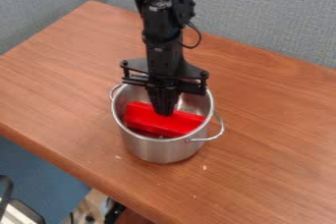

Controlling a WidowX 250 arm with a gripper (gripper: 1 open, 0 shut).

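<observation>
A steel pot [160, 148] with two wire handles stands on the wooden table near its front left. A red object [178, 123] lies inside it. My black gripper [164, 108] reaches down into the pot, its tips at the red object. The tips look close together; whether anything is between them is hard to see.
The wooden table [269, 140] is clear to the right and at the back left. Its left edge drops to a blue floor [39, 174]. Grey walls stand behind.
</observation>
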